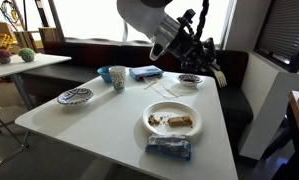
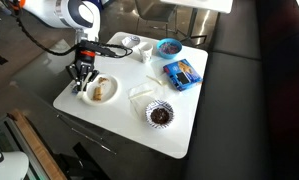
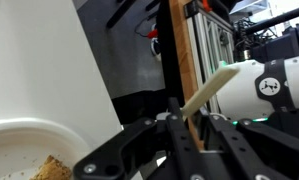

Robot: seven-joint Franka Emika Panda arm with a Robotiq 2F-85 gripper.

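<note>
Shut on a pale fork (image 1: 219, 77), my gripper (image 1: 209, 58) is held above the right side of the table, higher than the white plate (image 1: 173, 119). In the wrist view the pale handle (image 3: 210, 90) stands up at a slant between the dark fingers. The plate carries a brown bar-shaped piece of food (image 1: 179, 121) and some crumbly bits (image 1: 155, 120). At the lower left of the wrist view, part of the plate (image 3: 49, 128) shows a brown crumbly piece (image 3: 53, 168). Where the gripper grasps the fork is partly hidden in the exterior views.
A blue wrapper (image 1: 169, 147) lies in front of the plate. A patterned bowl (image 1: 76, 96), a cup (image 1: 118, 78), a blue bowl (image 2: 170, 47) and a blue packet (image 2: 182, 73) stand on the table. Crumpled napkins (image 2: 143, 98) lie mid-table, near a second patterned bowl (image 2: 160, 114).
</note>
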